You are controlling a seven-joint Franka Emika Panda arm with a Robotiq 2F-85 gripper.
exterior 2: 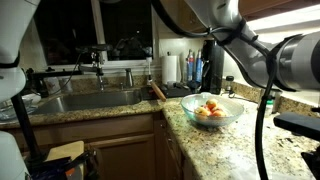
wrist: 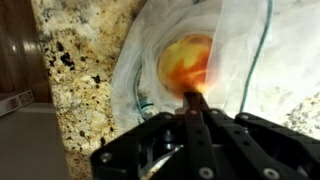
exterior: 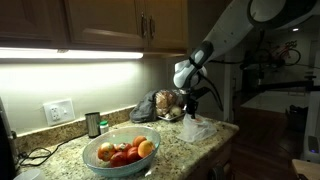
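Note:
A clear plastic bag [exterior: 200,130] with a blue-green seam lies on the counter's right part. In the wrist view a red-and-yellow fruit [wrist: 185,62] shows inside or behind the clear plastic [wrist: 237,40]. My gripper is shut, its tips over the near edge of the fruit. Whether a thin fold of plastic is caught between the fingers cannot be told. From the side, the gripper [exterior: 190,107] hangs just above the bag. In the second exterior view the gripper is partly in sight at the right edge.
A wide pale bowl [exterior: 92,153] of several fruits stands on the granite counter [exterior: 178,155], left of the bag. Behind the bag, dark and brown bagged goods [exterior: 168,103] rest near the wall. The counter between bowl and bag is clear.

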